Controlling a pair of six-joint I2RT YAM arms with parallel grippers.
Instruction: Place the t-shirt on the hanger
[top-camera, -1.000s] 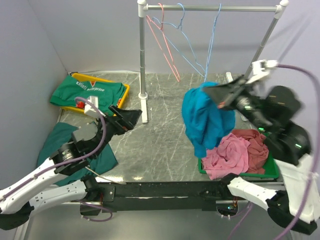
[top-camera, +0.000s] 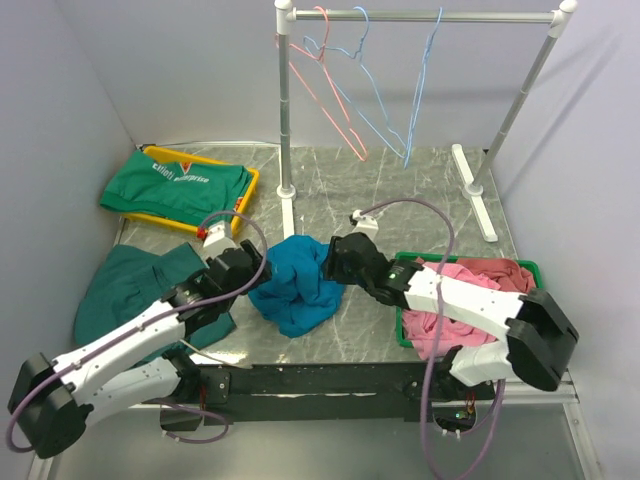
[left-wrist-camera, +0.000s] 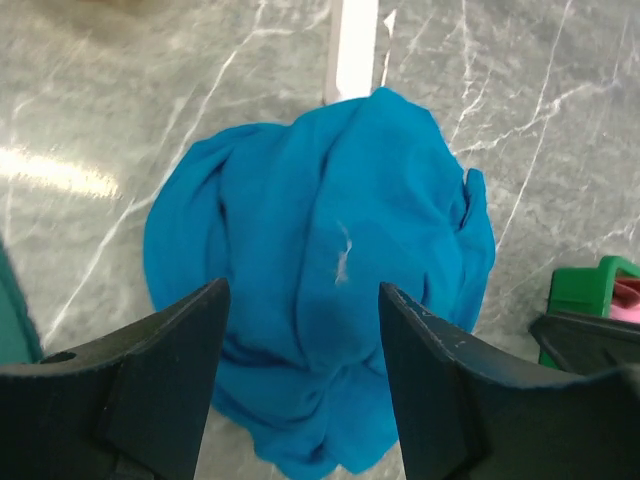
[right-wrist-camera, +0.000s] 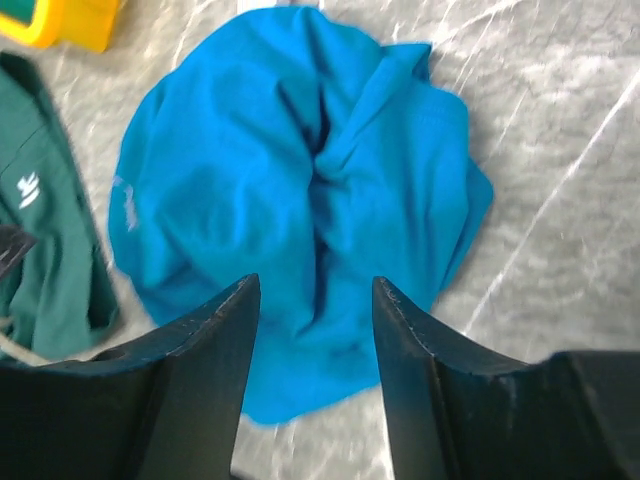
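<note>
A crumpled blue t-shirt (top-camera: 298, 288) lies in a heap on the marble table, between the two arms. My left gripper is over the shirt's left side, its fingers parted with the cloth beyond them. On the opposite side, my right gripper also stands open above the cloth. Neither wrist view shows cloth pinched between fingertips. On the rack's bar hang a pink hanger (top-camera: 326, 75) and blue hangers (top-camera: 372, 75), all bare.
A yellow bin (top-camera: 247, 192) with a green shirt is at the back left, and dark green cloth (top-camera: 118, 290) lies in front of it. The green basket (top-camera: 402, 330) at right holds pink and red cloth. A rack foot (top-camera: 288, 215) stands just behind the shirt.
The right gripper carried the blue shirt left, and it now lies on the table, let go. Both grippers have since come down close to the shirt's two sides.
</note>
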